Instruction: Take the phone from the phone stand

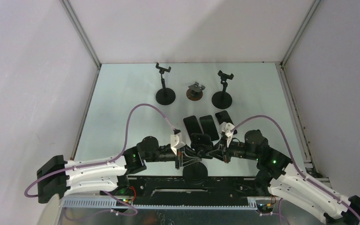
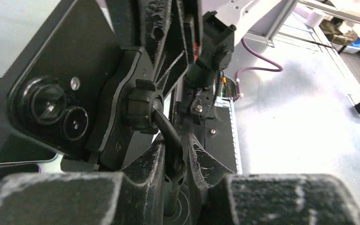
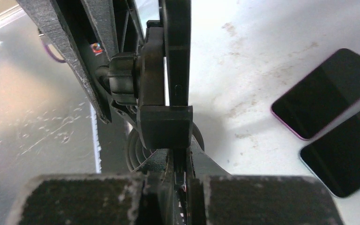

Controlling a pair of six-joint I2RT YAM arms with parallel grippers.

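The phone (image 1: 201,139), black, sits in the clamp of a black phone stand whose round base (image 1: 195,173) lies at the table's front edge. In the left wrist view its lensed back (image 2: 47,122) is beside the stand's knob (image 2: 140,110). The stand's curved neck (image 2: 171,140) passes between the fingers of my left gripper; whether both touch it cannot be told. In the right wrist view the phone is edge-on (image 3: 177,51), above the clamp's lip (image 3: 165,126). Below that lip my right gripper is shut on a thin dark part, apparently of the clamp.
Other phones lie flat just behind, among them a left one (image 1: 193,126), a middle one (image 1: 209,127) and a right one (image 1: 222,116). Farther back stand two tall empty stands (image 1: 165,96) and a low stand (image 1: 195,93) between them. The table's left side is clear.
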